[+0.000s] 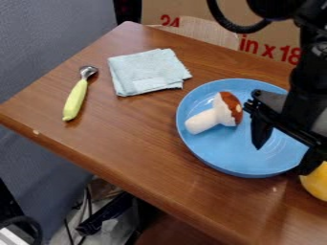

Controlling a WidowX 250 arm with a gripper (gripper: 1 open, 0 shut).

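My black gripper [261, 117] reaches in from the right, low over a blue plate [238, 153], its fingers just right of a toy mushroom [207, 116] with white stem and red-brown cap lying on its side on the plate. Whether anything is between the fingers, and how far apart they stand, is hard to tell.
A yellow-handled scoop [76, 97] and a folded pale cloth [147, 71] lie on the left of the wooden table [141, 144]. A yellow object [315, 184] sits at the right, partly cut off. A cardboard box [217, 13] stands behind.
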